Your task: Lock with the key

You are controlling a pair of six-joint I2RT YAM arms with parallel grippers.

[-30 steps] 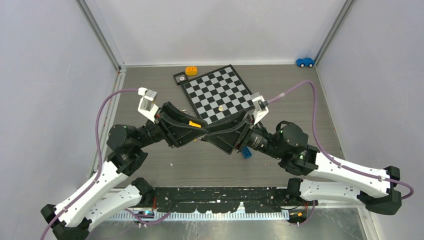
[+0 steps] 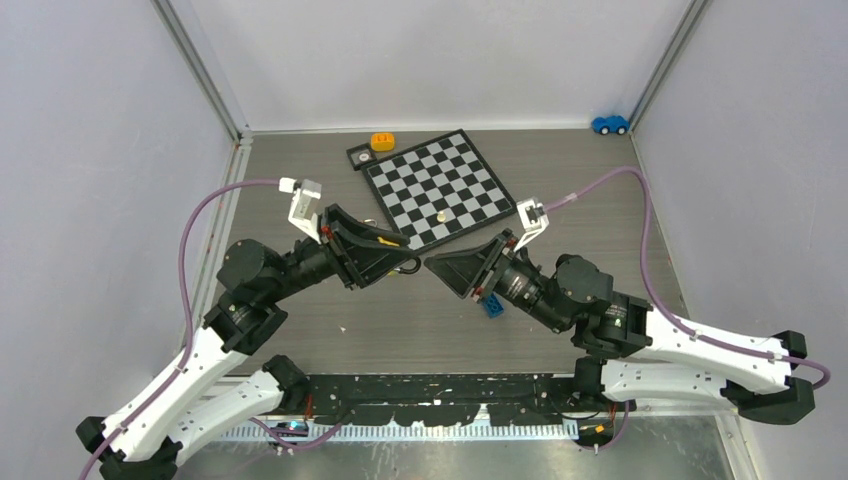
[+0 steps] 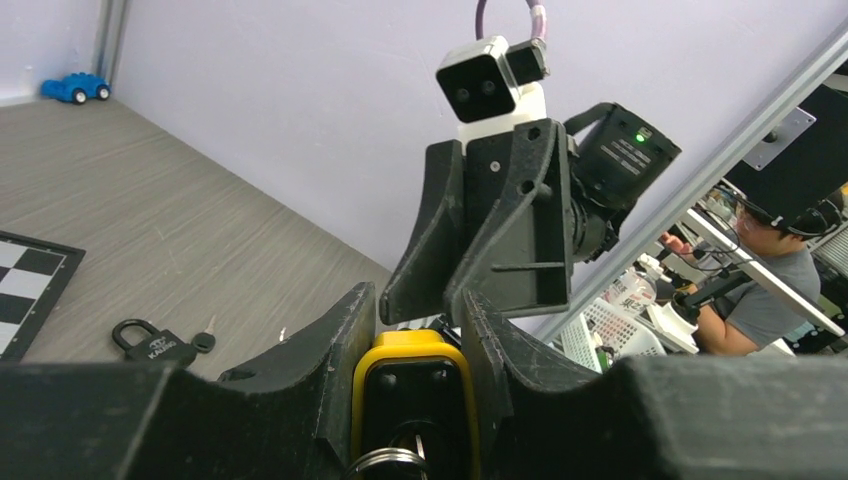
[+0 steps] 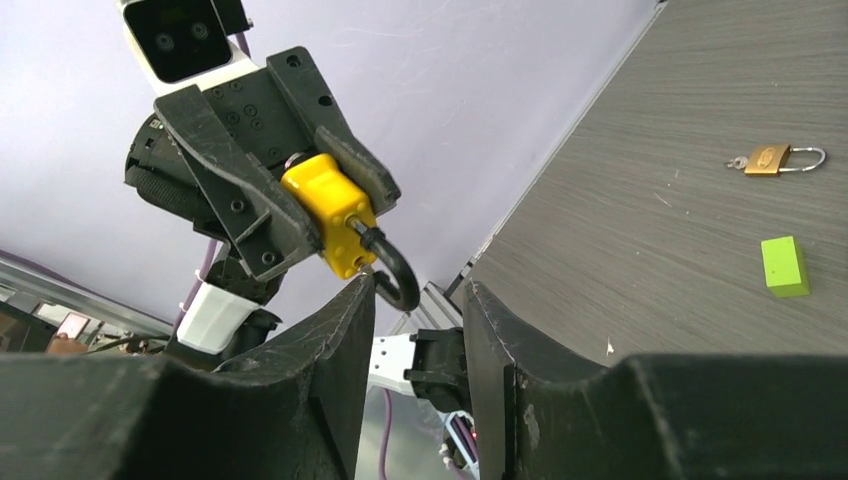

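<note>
A yellow padlock with a black shackle is held in my left gripper [image 2: 395, 250], which is shut on it; in the left wrist view its yellow body [image 3: 408, 345] sits between the fingers, with a metal ring at its bottom. My right gripper [image 2: 440, 265] faces it from the right, a short gap away. In the right wrist view its fingers stand slightly apart just below the shackle, with nothing visible between them.
A chessboard [image 2: 420, 180], a black padlock [image 3: 160, 348] with a loose key, a brass padlock [image 4: 768, 160], a green block [image 4: 784, 266] and a blue toy car [image 2: 609, 125] are around the workspace. The grey floor's front is mostly clear.
My right gripper has drawn back to the right, away from the left gripper and padlock, opening a small gap. The left arm has shifted slightly.
</note>
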